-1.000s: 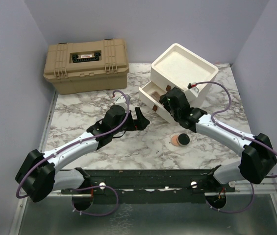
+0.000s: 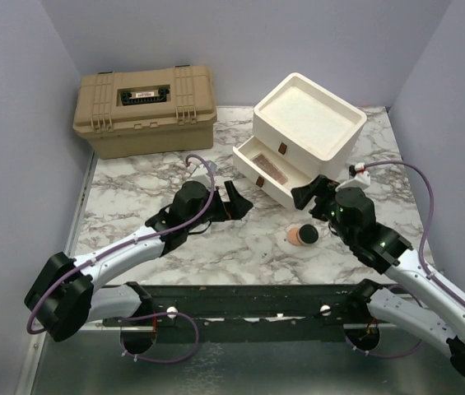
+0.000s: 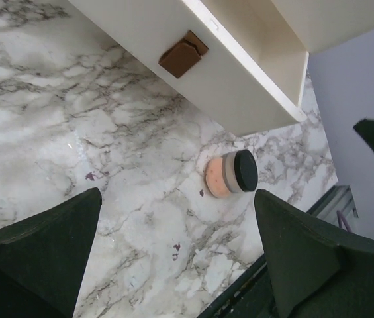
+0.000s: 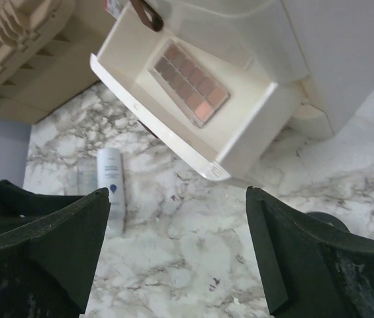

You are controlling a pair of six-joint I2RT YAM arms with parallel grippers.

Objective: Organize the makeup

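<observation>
An eyeshadow palette [image 4: 189, 83] lies flat in the pulled-out lower drawer [image 2: 248, 164] of the white box [image 2: 310, 115]. On the marble in front of the drawer, a jar with a black lid [image 3: 232, 173] lies on its side. A white tube [image 4: 111, 182] rests on the table by the left arm, hidden from above. My left gripper [image 2: 241, 200] is open and empty over the table, left of the jar. Just off the drawer's right front corner, my right gripper [image 2: 313, 200] hangs open with nothing between its fingers.
A tan toolbox [image 2: 146, 111] stands at the back left. Beside the white tube lies something clear [image 4: 85, 177]. Bare marble [image 2: 240, 259] stretches along the front; walls close in both sides.
The right gripper has withdrawn from over the drawer toward the right front. The palette stays in the drawer. The left arm has shifted only slightly.
</observation>
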